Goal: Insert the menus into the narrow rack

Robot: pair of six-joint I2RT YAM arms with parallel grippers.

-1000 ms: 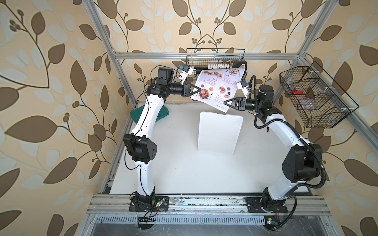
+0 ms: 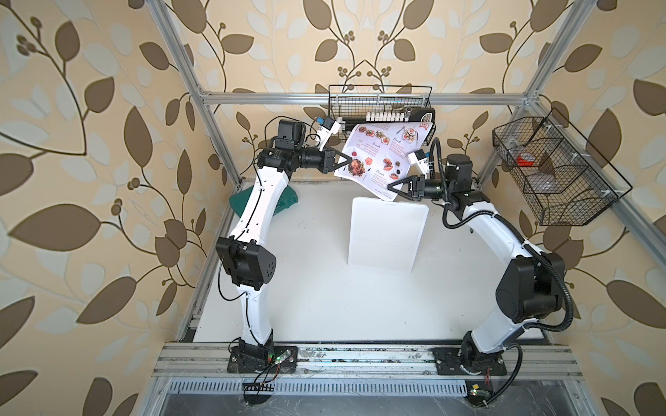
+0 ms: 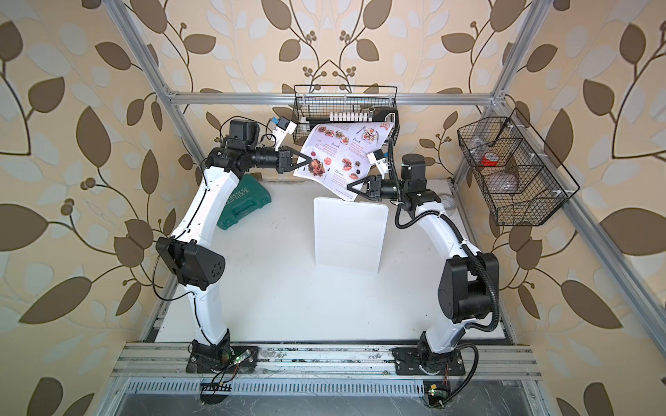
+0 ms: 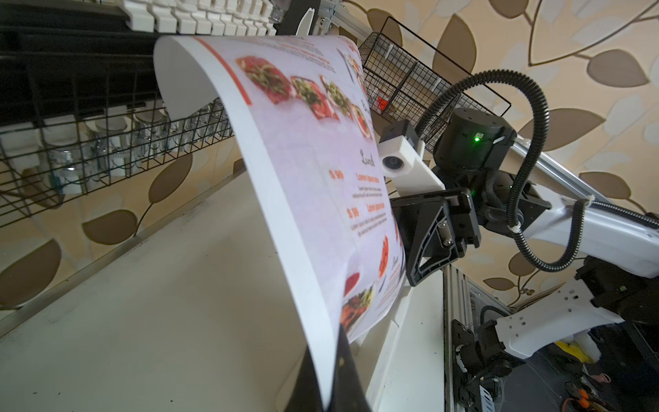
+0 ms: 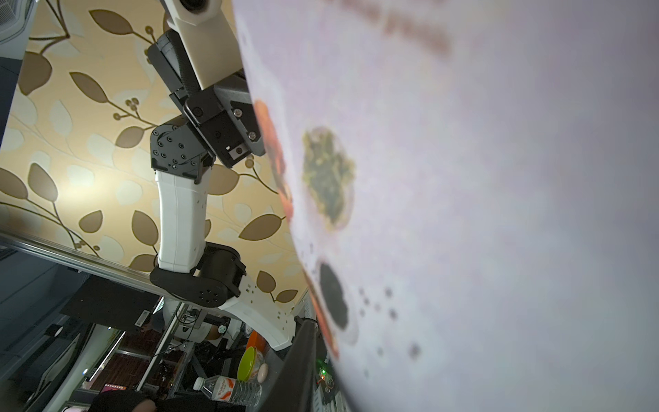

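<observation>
A white menu (image 2: 382, 148) with food pictures hangs tilted behind and above the upright white panel of the narrow rack (image 2: 386, 234). My left gripper (image 2: 350, 159) is shut on the menu's left edge; in the left wrist view the menu's white edge (image 4: 305, 322) runs down between its fingers. At the menu's lower right stands my right gripper (image 2: 391, 186), its fingertips at the sheet. In the right wrist view the menu (image 5: 466, 206) fills the right side and one dark finger (image 5: 291, 377) shows. The other finger is hidden, so its fingers' opening cannot be made out.
A wire basket (image 2: 378, 104) hangs at the back, close behind the menu. Another wire basket (image 2: 555, 173) is on the right wall. A green item (image 2: 283, 199) lies at the back left. The table in front of the rack is clear.
My right gripper has moved a little leftward and down, and the menu's right side bows more. The left gripper and rack have hardly moved.
</observation>
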